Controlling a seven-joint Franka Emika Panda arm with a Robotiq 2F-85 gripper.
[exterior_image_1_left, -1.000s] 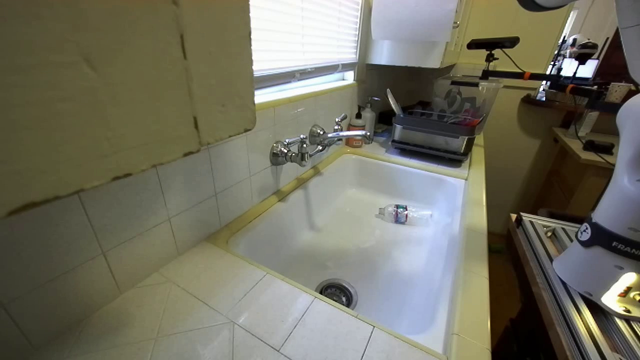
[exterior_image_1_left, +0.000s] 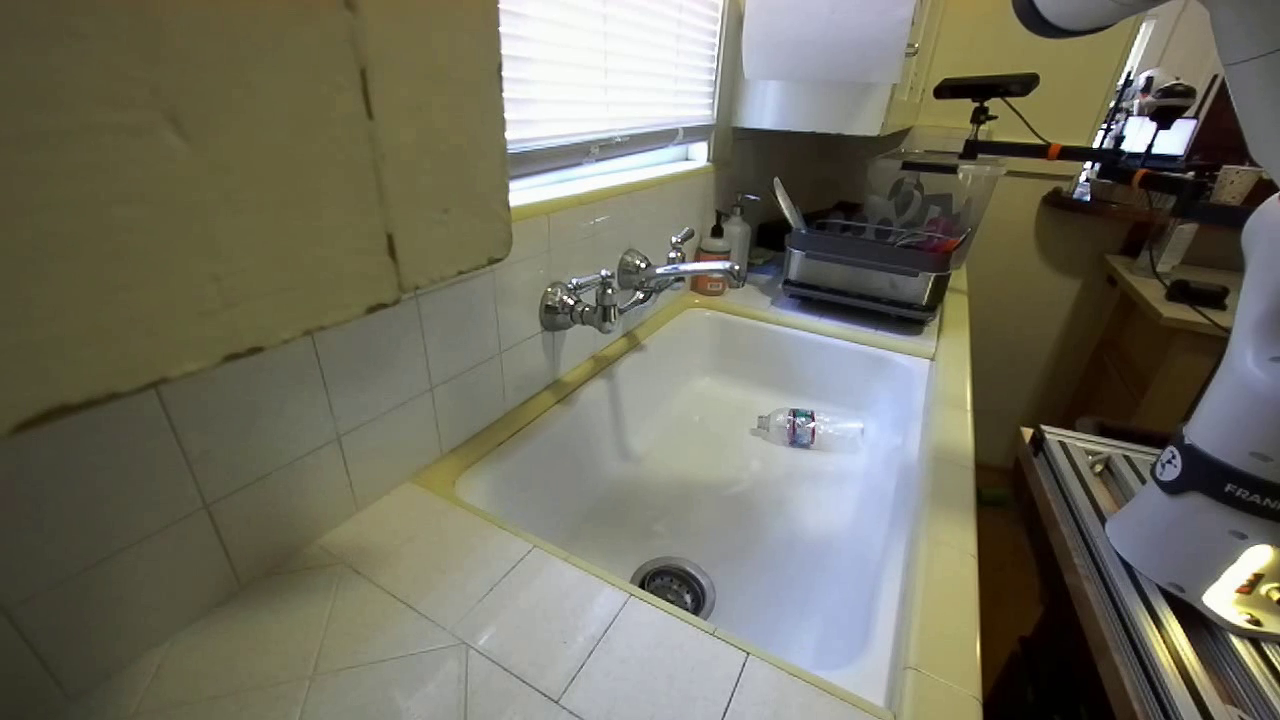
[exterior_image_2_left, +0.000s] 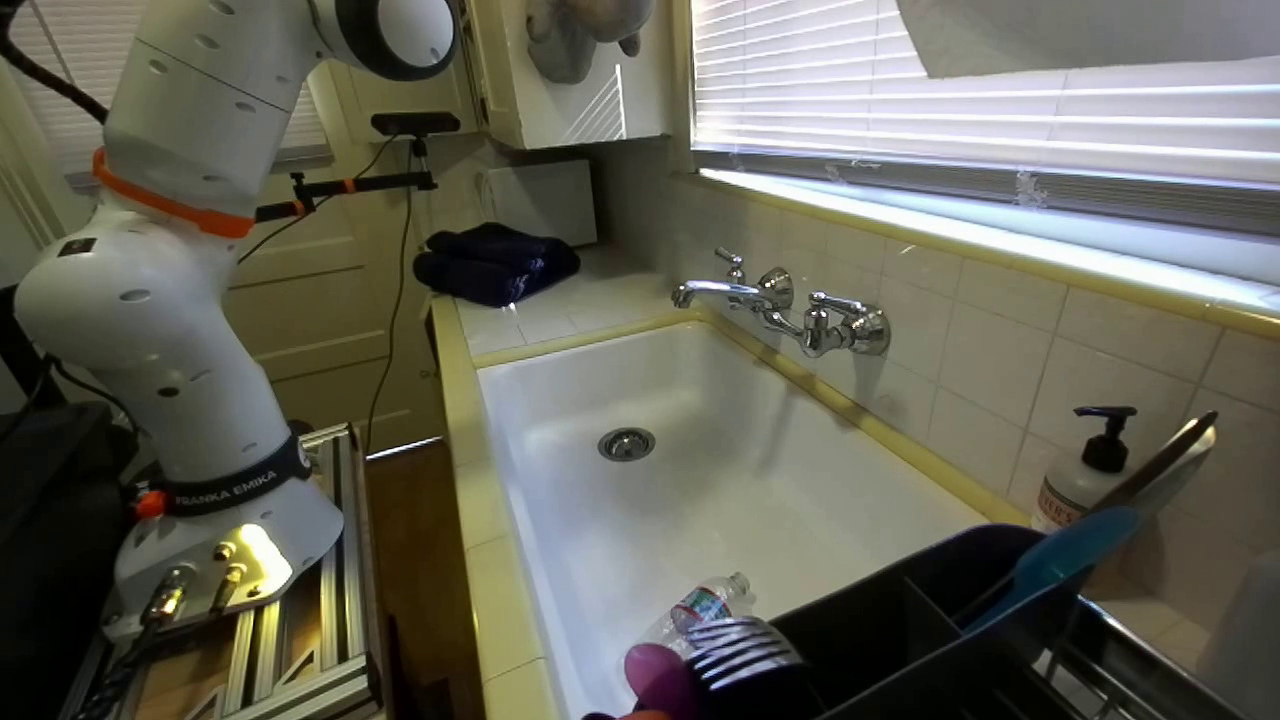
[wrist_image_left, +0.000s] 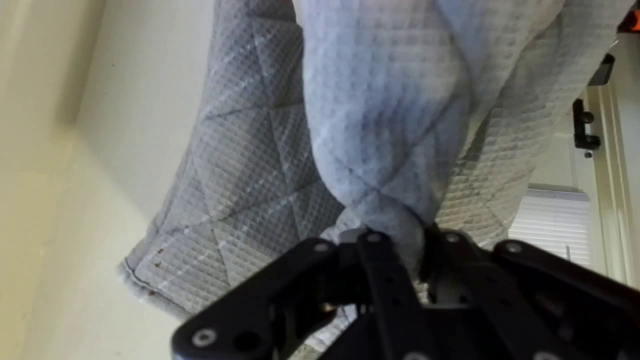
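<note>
In the wrist view, a grey quilted cloth (wrist_image_left: 384, 108) with a waffle-like weave is bunched between the black fingers of my gripper, which is shut on it. Loose folds spread beyond the fingertips, and one flat corner with small brown spots hangs at the left. The gripper lies outside both exterior views; only the white arm (exterior_image_2_left: 180, 312) shows there. A clear plastic bottle (exterior_image_1_left: 798, 428) with a coloured label rests on its side in the white sink (exterior_image_1_left: 672, 480), at the end by the dish rack.
The dish rack (exterior_image_1_left: 864, 270) holds utensils at the sink's far end in exterior view 1. A metal faucet (exterior_image_1_left: 672, 274) reaches over the basin from the tiled wall. Dark folded cloth (exterior_image_2_left: 498, 264) lies on the opposite counter. Around the drain (exterior_image_2_left: 626, 444) the basin is clear.
In exterior view 1 the upper arm has shifted slightly to the left. The bottle, sink and rack look the same.
</note>
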